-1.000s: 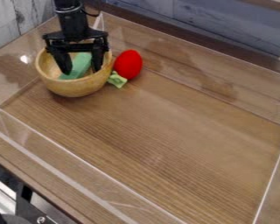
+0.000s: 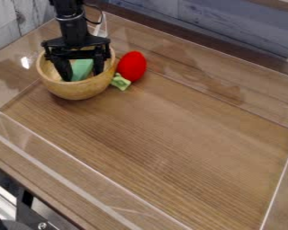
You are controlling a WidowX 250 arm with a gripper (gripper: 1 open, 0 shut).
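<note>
A black gripper (image 2: 75, 49) reaches down from the top left into a tan wooden bowl (image 2: 75, 88). Its fingers are over and around a green object (image 2: 76, 68) lying in the bowl; whether they close on it is unclear. A red oval object (image 2: 130, 65) rests just right of the bowl, with a small light-green piece (image 2: 119, 81) below it, by the bowl's rim.
The wooden table (image 2: 183, 144) is clear across its middle, right and front. A pale wall or edge runs along the far left and top, and cables show at the bottom left.
The gripper has shifted slightly and sits lower over the green object than about a second ago. The bowl, red object and small green piece are where they were.
</note>
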